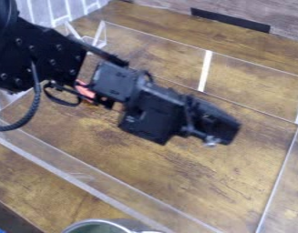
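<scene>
My black arm reaches in from the upper left, and its gripper (212, 136) hangs over the middle of the wooden board. The gripper is shut, with nothing visible between its fingers, though it is somewhat blurred. A red object (84, 91) is mostly hidden behind the arm on the left.
Clear low walls border the wooden board (163, 182). A metal pot (97, 227) is cut off at the bottom edge, with a blue item (3, 226) at the bottom-left corner. The board's right half is empty.
</scene>
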